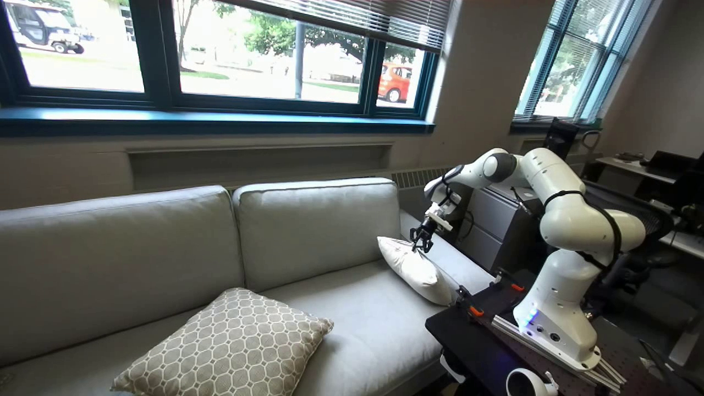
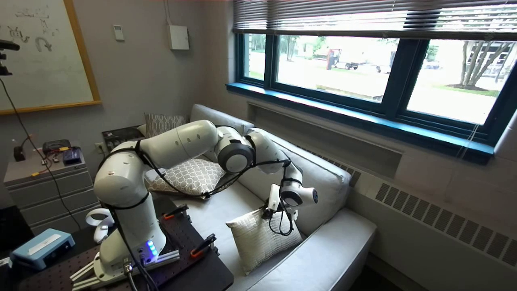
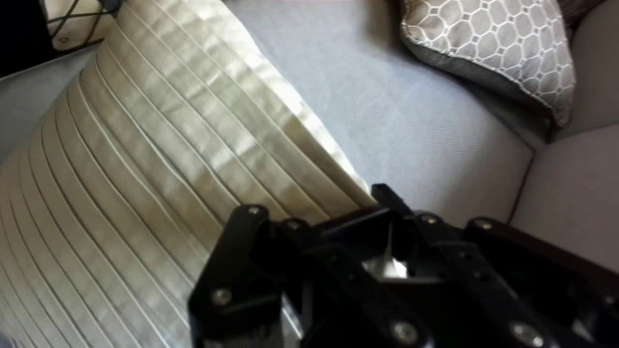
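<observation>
A cream pillow [image 1: 414,267] with pleated stripes [image 3: 145,145] stands tilted at the armrest end of the sofa. My gripper [image 1: 422,245] is at its upper edge, with the fingers shut on a pinch of the fabric. In the wrist view the pillow's edge runs into the black fingers [image 3: 391,197], which hide the pinched part. From the other side, the pillow [image 2: 259,242] leans beside the armrest, its lower edge at the seat.
A patterned pillow [image 1: 231,350] lies on the seat farther along the sofa. The armrest [image 2: 322,252] and backrest [image 1: 317,227] bound this corner. The black robot table [image 1: 475,330], with clamps, stands by the sofa's front. Bare seat lies between the pillows.
</observation>
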